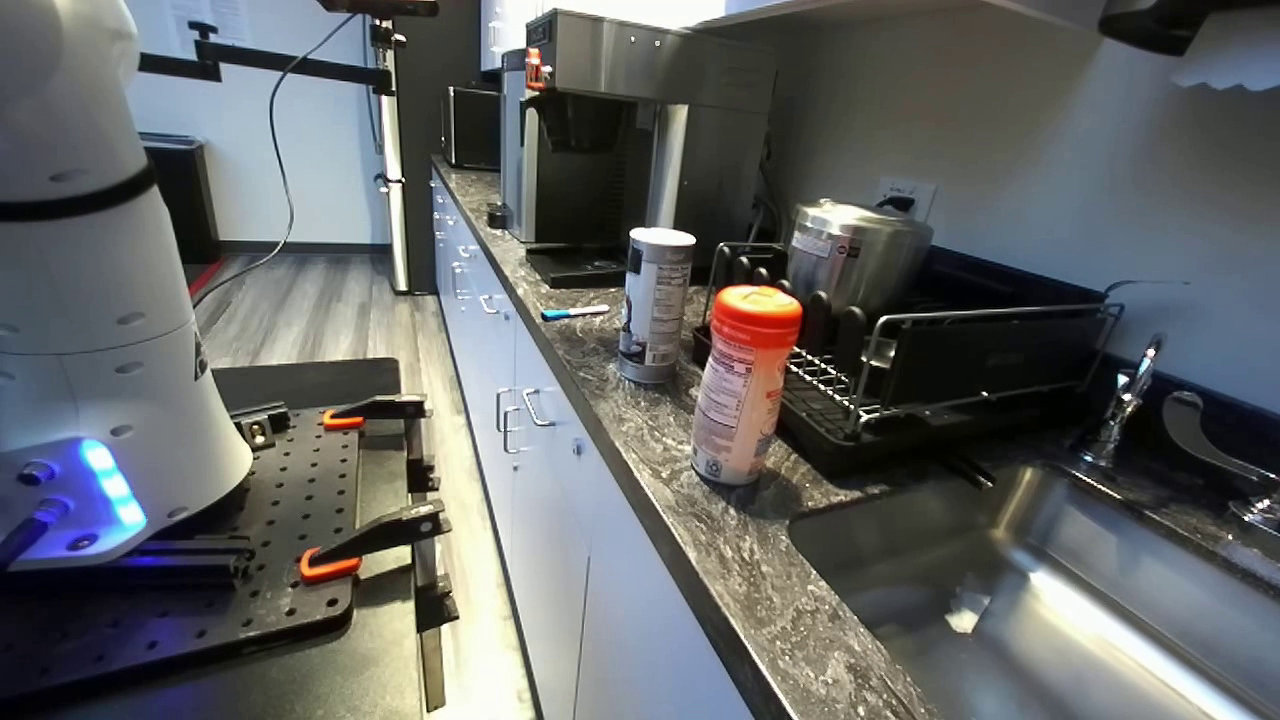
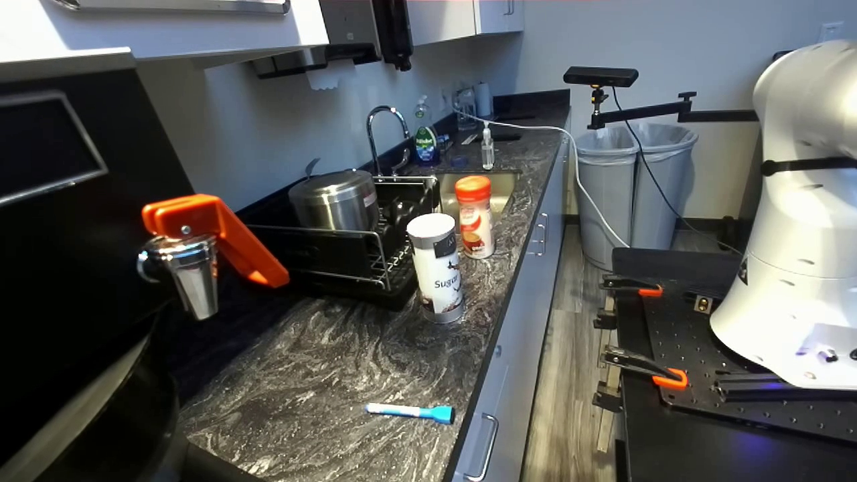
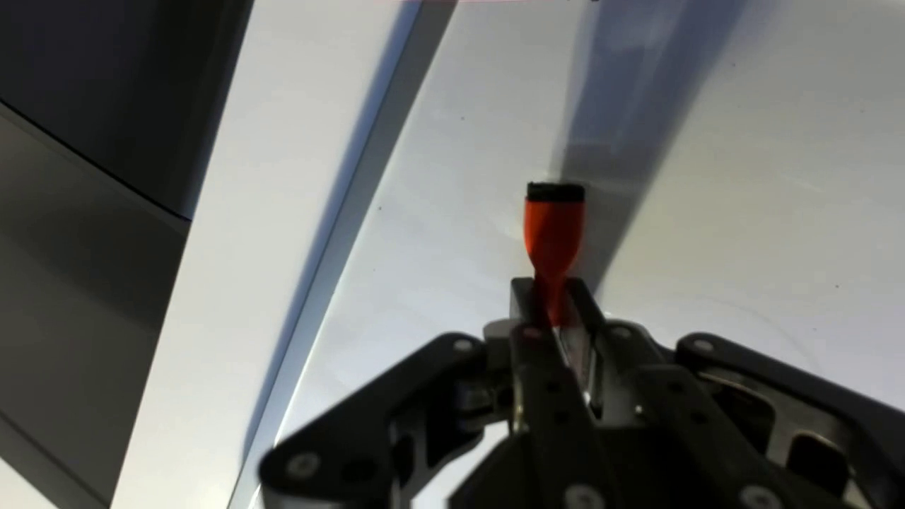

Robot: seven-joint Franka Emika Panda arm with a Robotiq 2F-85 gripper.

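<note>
In the wrist view, my gripper is shut on a slim red marker-like tool (image 3: 553, 227). Its flared red end, tipped with a black pad, sticks out past the fingertips; the rest is hidden between the fingers. Behind it is a smooth white surface (image 3: 441, 195) with a few tiny dark specks. Whether the black tip touches that surface, I cannot tell. Neither exterior view shows the gripper, only the lower part of the white arm (image 1: 96, 348).
A blue-capped marker (image 2: 410, 412) lies on the dark counter (image 2: 321, 377). Sugar canister (image 2: 436, 269), red-lidded creamer bottle (image 2: 475, 217), dish rack (image 1: 984, 360) and sink (image 1: 1116, 600) occupy the counter. In the wrist view, a pale ledge (image 3: 263, 195) borders the white surface on the left.
</note>
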